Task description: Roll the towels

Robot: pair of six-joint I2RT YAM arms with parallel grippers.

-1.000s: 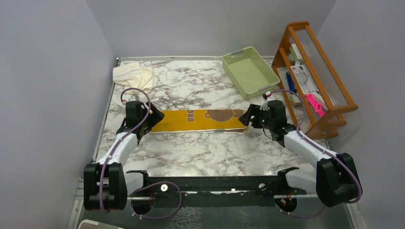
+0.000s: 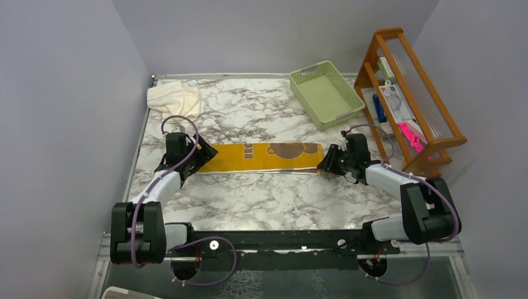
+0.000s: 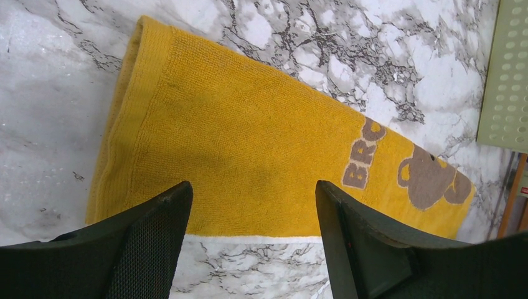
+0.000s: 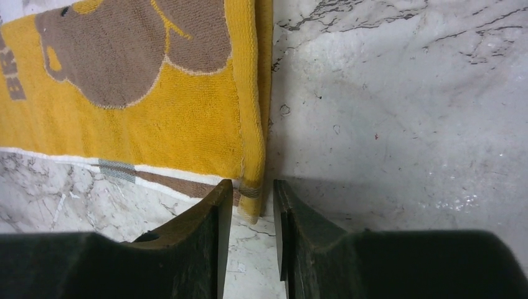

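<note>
A yellow towel (image 2: 261, 156) with a brown bear print lies folded into a long strip across the middle of the marble table. Over its left end is my left gripper, open, with nothing between its fingers. My right gripper is part open at the near corner of the right end, its fingertips either side of the narrow folded edge (image 4: 249, 124). Whether they touch the cloth is unclear.
A cream towel (image 2: 173, 98) lies at the back left. A green basket (image 2: 325, 93) stands at the back right, beside a wooden rack (image 2: 423, 93) holding items. The front of the table is clear.
Both grippers have moved slightly; the right one has lowered to the towel's right end and its fingers have narrowed. The towel looks unchanged.
</note>
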